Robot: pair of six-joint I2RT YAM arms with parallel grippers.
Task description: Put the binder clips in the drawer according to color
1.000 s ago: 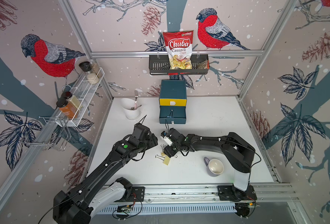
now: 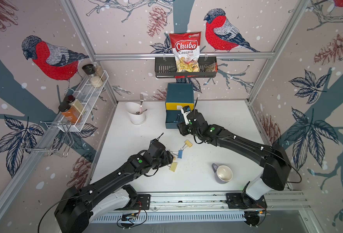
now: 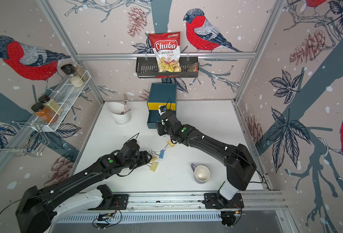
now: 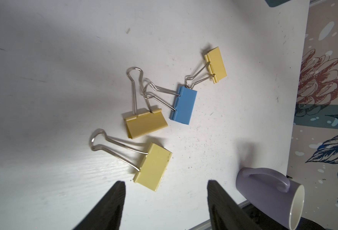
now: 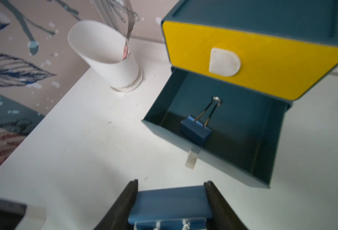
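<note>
A blue binder clip (image 5: 171, 205) is pinched between the fingers of my right gripper, in front of the drawer box. The pulled-out teal drawer (image 5: 230, 163) has one dark blue clip (image 5: 195, 129) inside; the closed yellow drawer (image 5: 192, 51) sits above it. On the table, the left wrist view shows a blue clip (image 4: 184, 105) and three yellow ones: a near clip (image 4: 153, 167), a middle clip (image 4: 146, 123) and a far clip (image 4: 216, 65). My left gripper is open over the table near the closest yellow clip, empty between its fingers.
A purple mug (image 2: 223, 174) stands at the front right. Left of the drawer box is a white utensil holder (image 2: 135, 113). A dark rack with a chips bag (image 2: 187, 52) hangs above the box. The table's right back area is bare.
My right gripper has carried its blue clip up from the pile, away toward the drawer. The left gripper has shifted forward and right, closer over the loose clips, still open.
</note>
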